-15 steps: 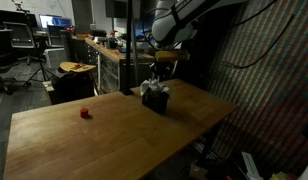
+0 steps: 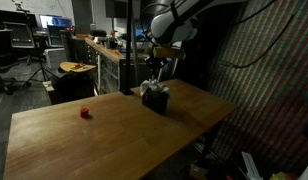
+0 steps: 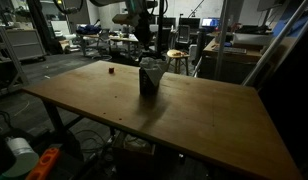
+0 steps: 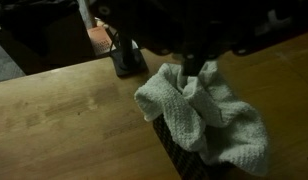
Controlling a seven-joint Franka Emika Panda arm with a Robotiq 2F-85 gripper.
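Observation:
A pale, crumpled cloth (image 4: pixel 219 115) bulges out of the top of a dark container (image 2: pixel 155 101) on the wooden table. In the wrist view, the container's dark woven side (image 4: pixel 179 150) shows below the cloth. My gripper is shut, its dark fingertips right at a raised fold of the cloth. Whether any cloth is pinched between them cannot be made out. From the second exterior view, the cloth (image 3: pixel 150 64) bulges up out of the container's mouth. A small red object (image 2: pixel 84 113) lies well apart, toward the table's left side.
The wooden table (image 2: pixel 79 150) is mostly bare around the container. A dark post (image 2: pixel 125 50) stands at the table's back edge. Behind it are a stool (image 2: pixel 74 67), office chairs and a cluttered bench.
The arm above the container has shifted slightly. The cloth, the container and the red object look unmoved.

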